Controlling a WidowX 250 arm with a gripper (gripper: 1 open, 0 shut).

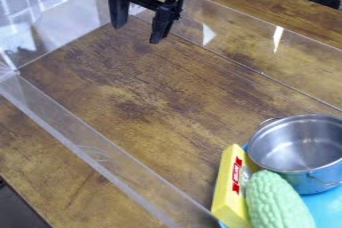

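My black gripper [139,17] hangs at the top centre-left, over the back of the wooden table. Its two fingers point down and stand apart, with nothing visible between them. At the lower right lie a steel pot [297,158], a yellow box [230,190] with a red label and a pale green corn-like object [279,204], well away from the gripper.
The wooden tabletop [147,102] is clear across the middle. Clear plastic walls [94,162] run along its left and back. A blue surface [326,211] lies under the items at the lower right.
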